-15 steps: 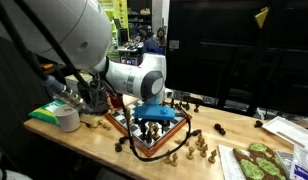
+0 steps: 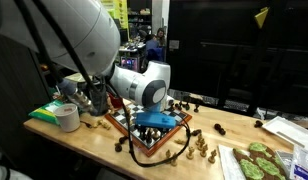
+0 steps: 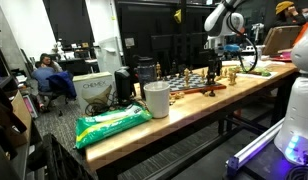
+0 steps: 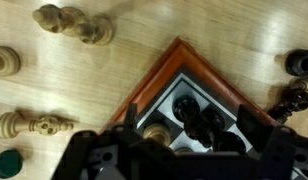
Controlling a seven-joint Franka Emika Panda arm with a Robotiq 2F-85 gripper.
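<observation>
A chessboard with a reddish-brown frame (image 2: pixel 180 128) lies on the light wooden table. Over its near part hangs my gripper, which is open with its fingers spread apart. Between and below the fingers in the wrist view, dark chess pieces (image 4: pixel 199 122) sit close to the board's corner, with a light piece (image 4: pixel 157 132) beside them. Neither finger visibly grips a piece. My arm and the blue-marked gripper body hide part of the board in exterior view 1.
Light pieces (image 2: pixel 202 145) stand off the board to the right. Loose pieces (image 4: pixel 74 22) lie beyond the board's frame, with dark ones (image 4: pixel 296 80) at the other side. A white mug (image 2: pixel 67 117), a green bag (image 3: pixel 112 124) and a tray of green-topped items (image 2: pixel 256 162) also occupy the table.
The gripper has come down slightly toward the near part of the board. The pieces off the board look unmoved.
</observation>
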